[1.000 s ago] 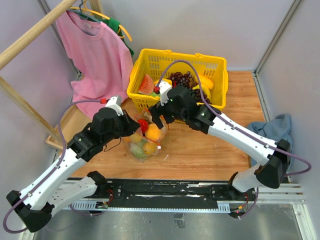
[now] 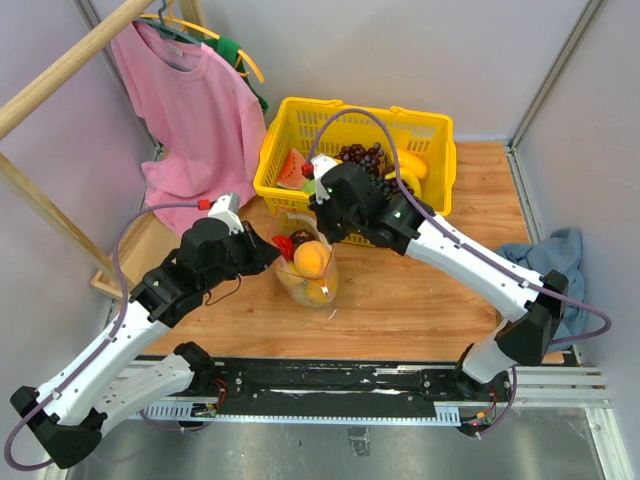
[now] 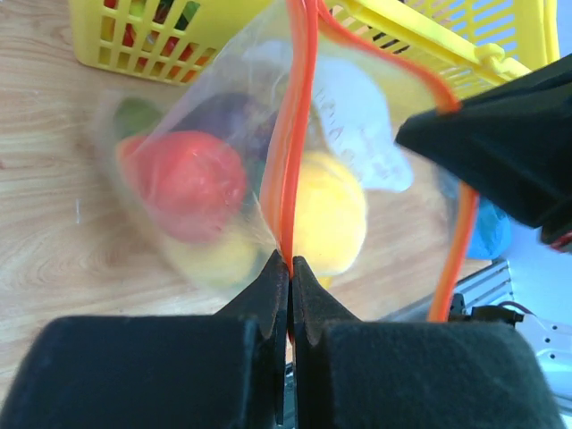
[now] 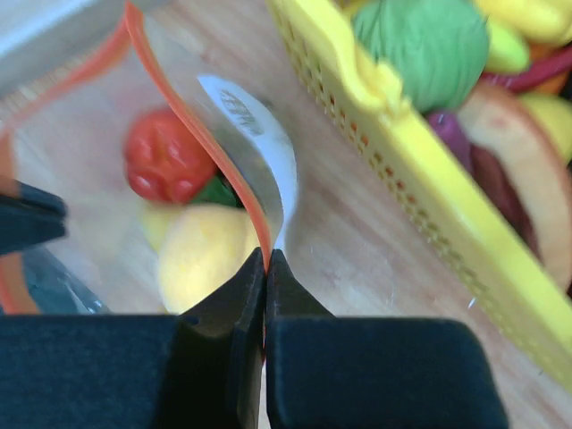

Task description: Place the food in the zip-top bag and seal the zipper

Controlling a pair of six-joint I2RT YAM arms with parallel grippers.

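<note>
The clear zip top bag (image 2: 318,288), with an orange-red zipper edge, hangs between my two grippers. Inside it are a red tomato-like food (image 3: 192,183) and a round yellow-orange food (image 2: 311,260), with more pieces below. My left gripper is shut on the bag's rim at one side of the mouth. On the opposite side, my right gripper is shut on the rim too. Between them the mouth gapes, its two edges apart. A white label patch (image 4: 250,121) shows on the bag's wall.
Behind the bag stands a yellow basket (image 2: 445,165) with grapes (image 2: 365,160), a watermelon slice (image 2: 292,170) and other food. A pink shirt (image 2: 195,110) hangs at the left. A blue cloth (image 2: 560,265) lies at the right. Bare table lies right of the bag.
My right gripper has closed on the rim and shifted slightly left. The bag has swung right and stretched more upright, its mouth wider. My left gripper has barely moved.
</note>
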